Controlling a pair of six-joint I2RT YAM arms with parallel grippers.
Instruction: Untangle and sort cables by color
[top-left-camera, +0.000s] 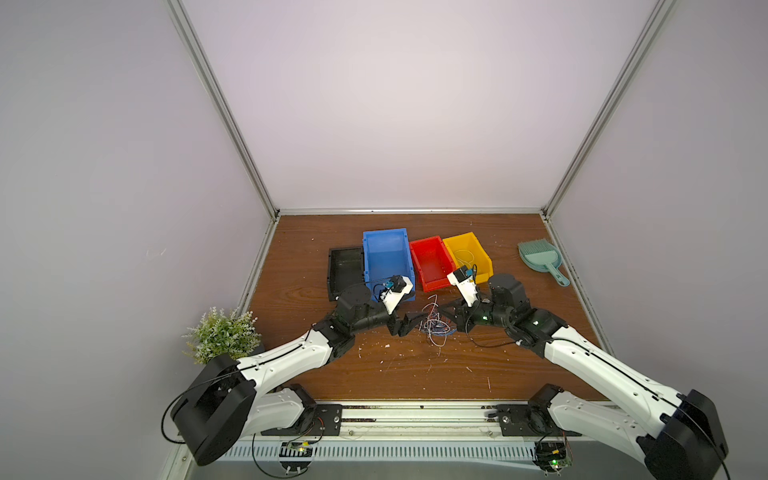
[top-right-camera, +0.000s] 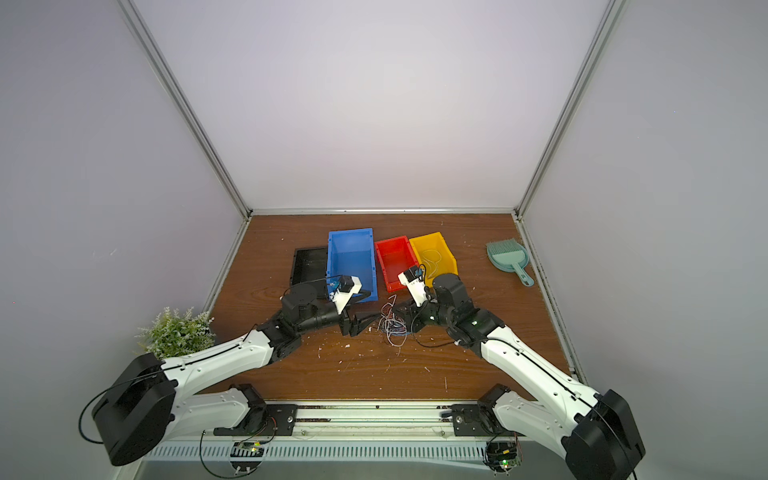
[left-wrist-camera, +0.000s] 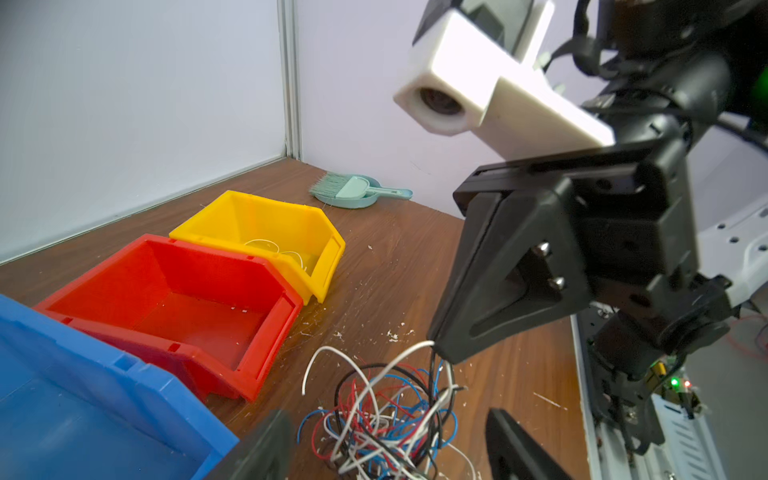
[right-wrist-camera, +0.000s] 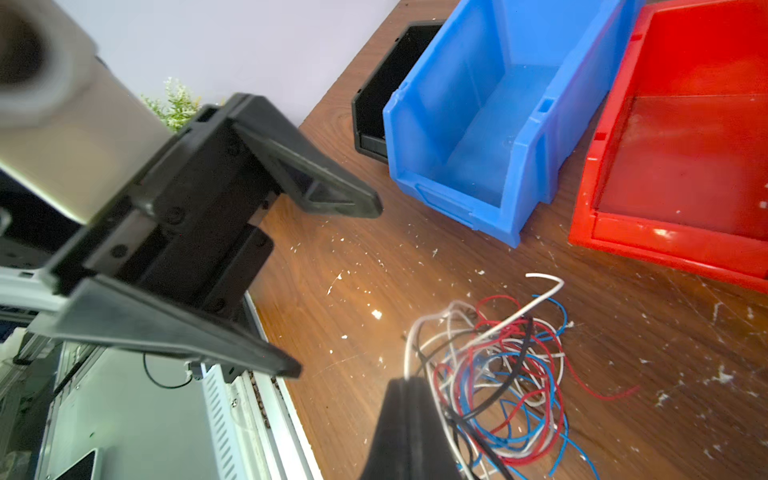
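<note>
A tangle of white, black, red and blue cables (left-wrist-camera: 392, 416) hangs below my right gripper, whose tips are shut on a white and a black strand at its top. In the right wrist view the same tangle (right-wrist-camera: 512, 376) spreads past the fingers; whether its underside touches the table I cannot tell. My left gripper stands open to the left of the tangle, its fingers (right-wrist-camera: 340, 196) apart and nothing between them. Sorting bins stand behind: black (top-left-camera: 345, 272), blue (top-left-camera: 388, 252), red (top-left-camera: 432, 262) and yellow (top-left-camera: 480, 254). A pale thin cable lies inside the yellow one.
A green dustpan with brush (top-left-camera: 544, 257) lies at the right rear, and a potted plant (top-left-camera: 224, 332) stands at the left. Small cable scraps dot the wooden table (top-left-camera: 384, 376). Its front part is otherwise clear. Both grippers are close together.
</note>
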